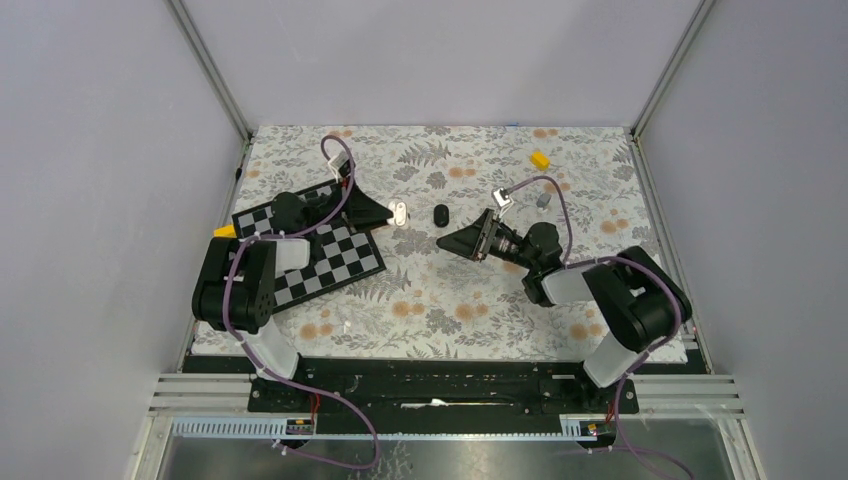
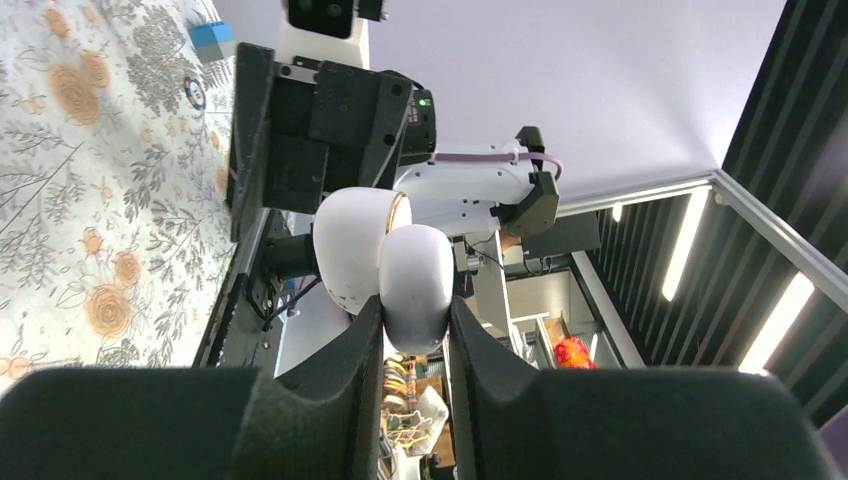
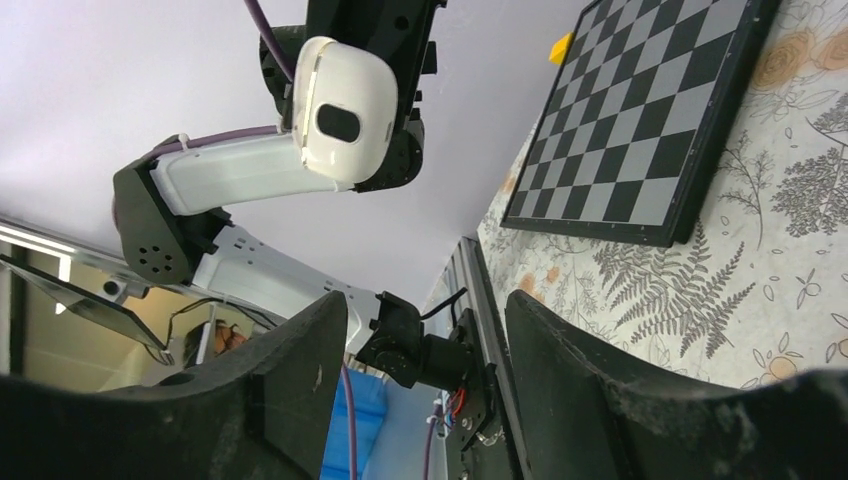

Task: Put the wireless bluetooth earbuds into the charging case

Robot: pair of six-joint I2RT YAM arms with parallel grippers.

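The white charging case (image 1: 398, 213) is held up by my left gripper (image 1: 381, 216); in the left wrist view it (image 2: 415, 290) sits between the fingertips, and in the right wrist view its face (image 3: 345, 110) shows at upper middle. My left gripper is shut on it. My right gripper (image 1: 447, 242) stands apart to the right, its fingers part open in the right wrist view with nothing seen between them. A small black object (image 1: 441, 215) lies on the table between the two grippers. I cannot tell whether earbuds are inside the case.
A checkered board (image 1: 341, 263) lies under and around the left arm. A yellow block (image 1: 540, 160) and a small grey piece (image 1: 543, 200) lie at the back right. The table's front middle (image 1: 440, 310) is clear.
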